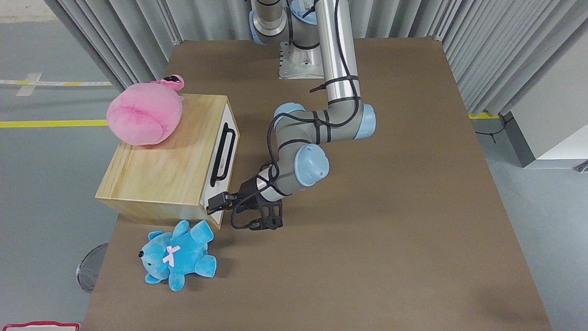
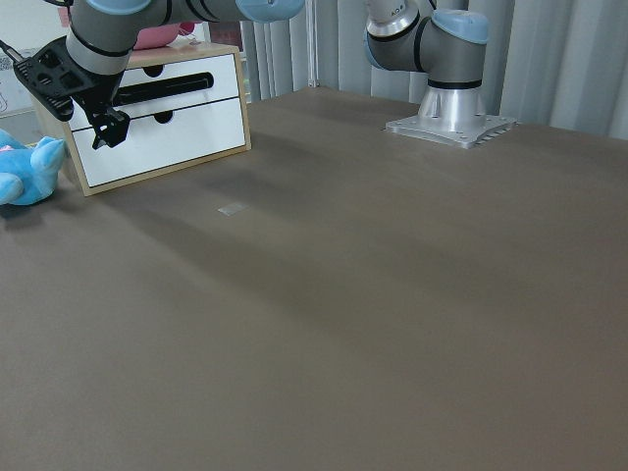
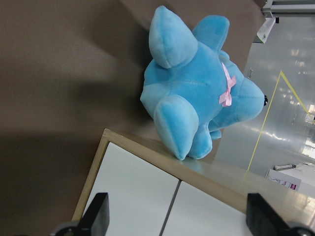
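Observation:
A blue plush bear [image 1: 187, 253] with a pink bow lies on the table in front of the wooden cabinet [image 1: 154, 174], and in the wrist view the bear [image 3: 192, 83] fills the upper middle. My gripper [image 1: 240, 215] hangs by the front corner of the cabinet's white drawer side, above and behind the bear, not touching it. In the wrist view the two fingers [image 3: 98, 216] are wide apart at the bottom, with the cabinet corner below between them. The gripper is open.
A pink plush toy [image 1: 143, 116] sits on the cabinet top. The table [image 1: 386, 220] is clear to the right and front. My arm base [image 2: 451, 128] stands at the back. The table edge runs close left of the bear.

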